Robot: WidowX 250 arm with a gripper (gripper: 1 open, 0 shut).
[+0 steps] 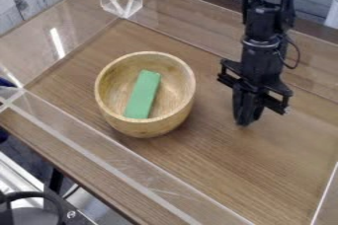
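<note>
My black gripper point(244, 118) hangs low over the wooden table at the centre right, its fingertips pointing down at bare wood, shut with nothing visible between them. To its left sits a round tan bowl point(117, 104) with a green rectangular block point(144, 95) lying inside it. The bowl and gripper are apart.
A small clear angular object point(122, 2) stands at the back left. The table point(185, 180) is bare in front and at the right. Dark cables and parts show beyond the lower left edge.
</note>
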